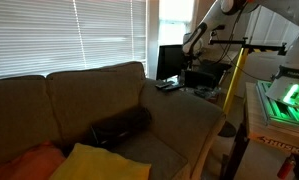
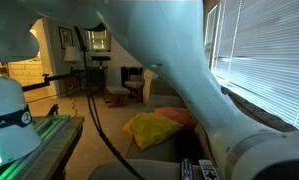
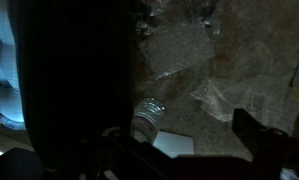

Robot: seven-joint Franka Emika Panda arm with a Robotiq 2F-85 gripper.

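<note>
My gripper is open in the wrist view, its dark fingers apart at the lower edge, with nothing seen held between them. Beside the left finger stands a clear, ribbed bottle-like object [image 3: 147, 116]. Crumpled clear plastic [image 3: 179, 48] lies on the brown surface above, and another piece of thin plastic [image 3: 224, 98] is near the right finger. A large black shape [image 3: 74, 70] fills the left side. In the first exterior view, the arm [image 1: 217, 18] reaches down from the upper right beyond the couch; its gripper is too small and dark to make out there.
A brown couch [image 1: 94, 90] with a yellow pillow [image 1: 104, 163] and a red pillow [image 1: 27, 163] takes up the left. Dark items lie beyond its arm. A yellow upright pole [image 1: 233, 75] and a wooden table [image 1: 274, 125] stand at the right. The second exterior view is largely blocked by the arm.
</note>
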